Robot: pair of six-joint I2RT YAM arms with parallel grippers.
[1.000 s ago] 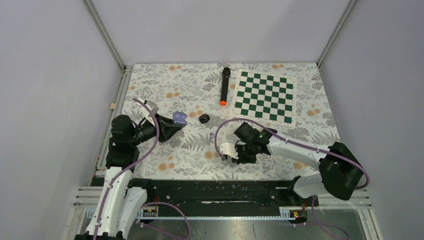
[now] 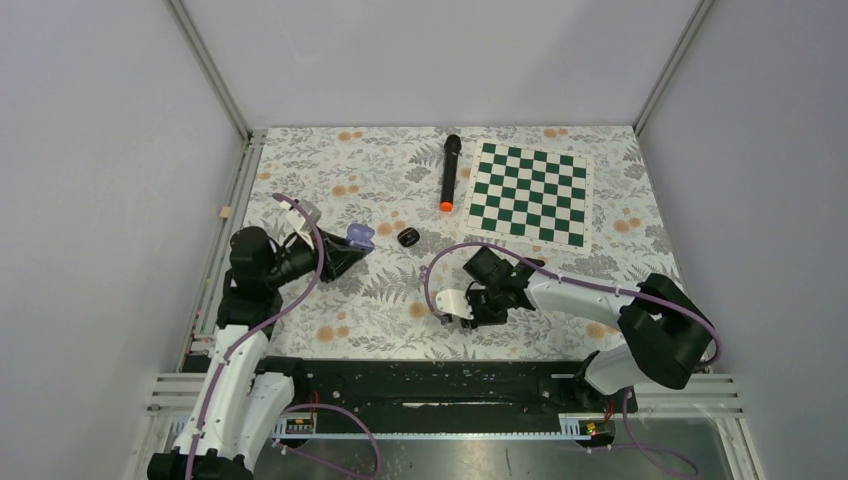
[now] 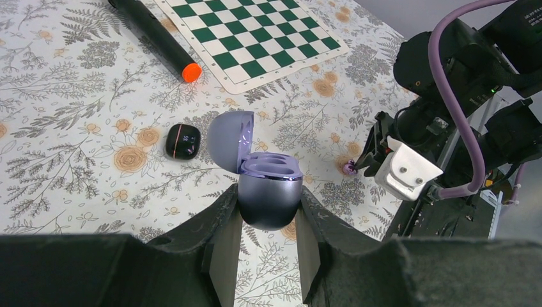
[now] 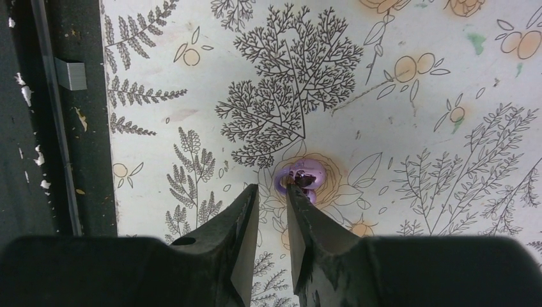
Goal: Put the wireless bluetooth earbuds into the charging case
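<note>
The purple charging case (image 3: 270, 201) has its lid (image 3: 227, 141) raised. My left gripper (image 2: 356, 250) is shut on the case body, holding it above the table with the wells facing up. A glossy purple earbud (image 4: 310, 174) lies on the patterned cloth. In the right wrist view, my right gripper points down at it, fingers part open. The right-hand finger (image 4: 295, 211) overlaps the edge of the earbud, which sits mostly outside the gap; whether they touch I cannot tell. A small purple piece (image 2: 423, 271) also shows in the top view.
A small black case (image 3: 183, 141) lies near the held one. Behind are a black microphone (image 2: 450, 172) with an orange end and a green-white chessboard (image 2: 530, 195). The cloth between the two arms is mostly clear.
My right arm has shifted slightly to the left in the top view. The left arm has moved only a little, with the purple case staying in place.
</note>
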